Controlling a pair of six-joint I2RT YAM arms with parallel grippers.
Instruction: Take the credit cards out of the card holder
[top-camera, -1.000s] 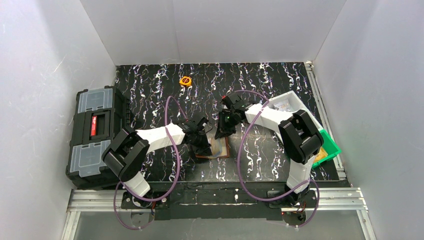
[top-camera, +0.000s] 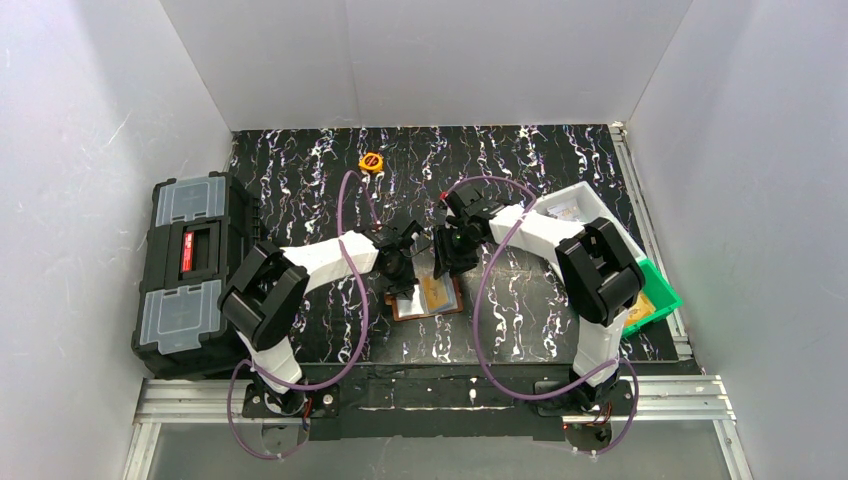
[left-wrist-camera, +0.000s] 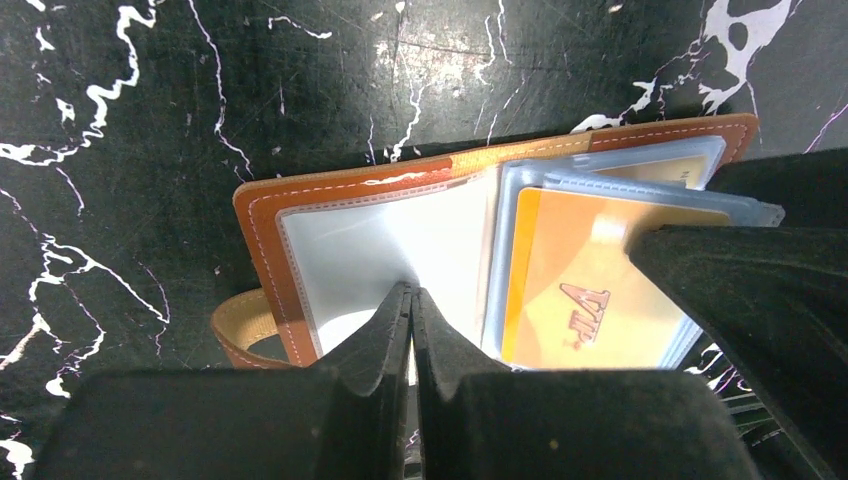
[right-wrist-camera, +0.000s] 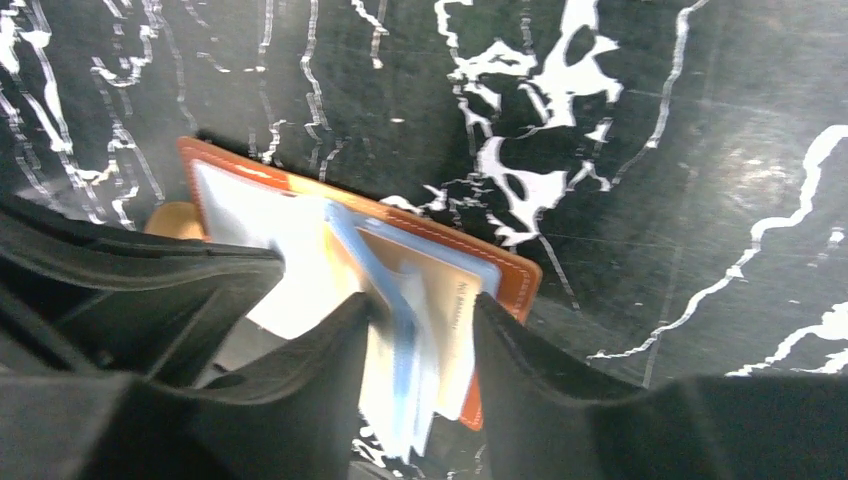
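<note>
The brown stitched card holder (left-wrist-camera: 262, 240) lies spread on the table, a white inner page (left-wrist-camera: 400, 245) bare at its left. On its right side, an orange card (left-wrist-camera: 590, 290) with lettering sits inside a clear blue-edged sleeve (left-wrist-camera: 570, 182). My left gripper is shut over the white page, nothing visible between its fingers. Part open above the sleeves is my right gripper; blurred sleeve edges (right-wrist-camera: 402, 340) rise between its fingers, and I cannot see any grip on them. From above, both grippers partly cover the holder (top-camera: 425, 318).
At the right stand a white bin (top-camera: 582, 195) and a green bin (top-camera: 672, 296) with an orange card inside. A black toolbox (top-camera: 185, 260) fills the left side; a yellow tape measure (top-camera: 371, 162) lies at the back. Both arms are close together.
My left gripper moved slightly back and left over the holder. More white page and the orange card now show. The right gripper has shifted slightly and its fingers have spread.
</note>
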